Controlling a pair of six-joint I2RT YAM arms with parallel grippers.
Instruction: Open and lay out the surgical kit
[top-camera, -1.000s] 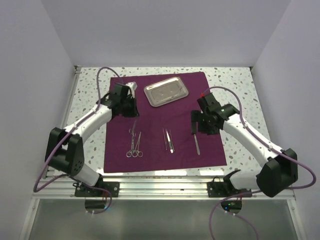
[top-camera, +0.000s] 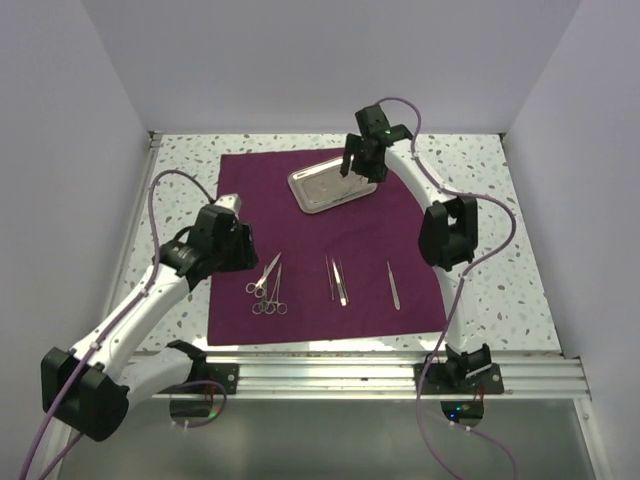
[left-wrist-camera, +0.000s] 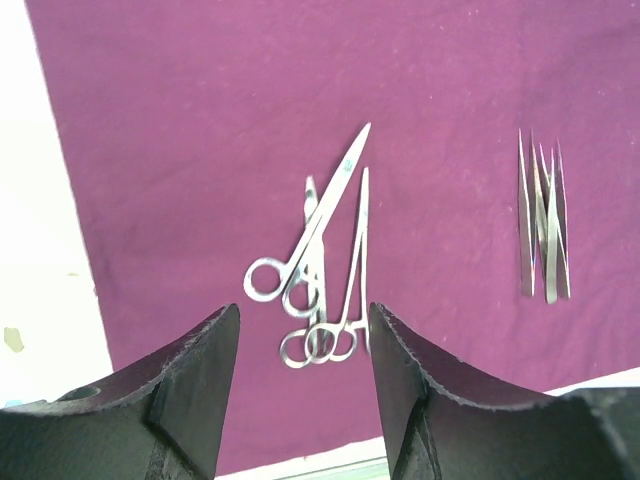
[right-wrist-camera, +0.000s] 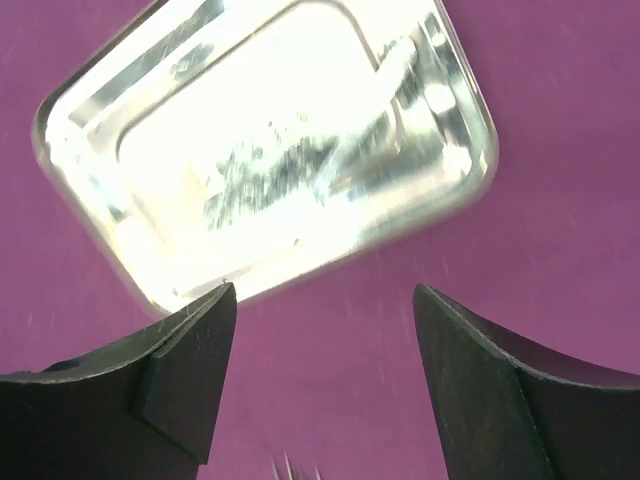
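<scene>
On the purple cloth (top-camera: 300, 240) lie the scissors (left-wrist-camera: 335, 185), slanted across one clamp-like instrument (left-wrist-camera: 311, 190), with another clamp (left-wrist-camera: 357, 240) beside them; their ring handles crowd together. My left gripper is open above these handles, nothing between its fingers. Several slim tweezers-like tools (left-wrist-camera: 541, 220) lie side by side in the middle of the cloth. A single slim instrument (top-camera: 393, 287) rests farther right. Over the right part of the metal tray (right-wrist-camera: 80, 205) is my right gripper, open and empty. A pale slim shape (right-wrist-camera: 370, 110) shows in the tray, blurred by glare.
The speckled table (top-camera: 500, 290) is bare on both sides of the cloth. A metal rail (top-camera: 325, 376) runs along the front edge. Free cloth lies between the tray and the tools.
The scissors, earlier at my left gripper, now lie on the cloth, and that gripper has drawn back toward front left. My right gripper has moved from the right-hand tool to the tray.
</scene>
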